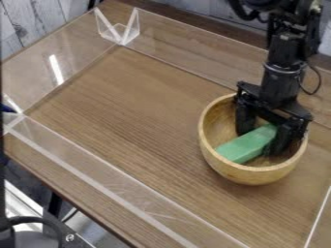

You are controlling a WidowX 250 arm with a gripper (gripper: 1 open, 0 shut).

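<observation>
A wooden bowl [223,165] sits on the table at the right, holding a green oblong object [242,146]. My black gripper [266,124] reaches down from the upper right into the bowl, over the right end of the green object. Its fingers are dark and overlap one another, so whether they touch the object is unclear.
The wooden table [110,116] is largely bare to the left of the bowl. A clear angular holder [118,29] stands at the back left. Dark cables or parts lie at the lower left corner.
</observation>
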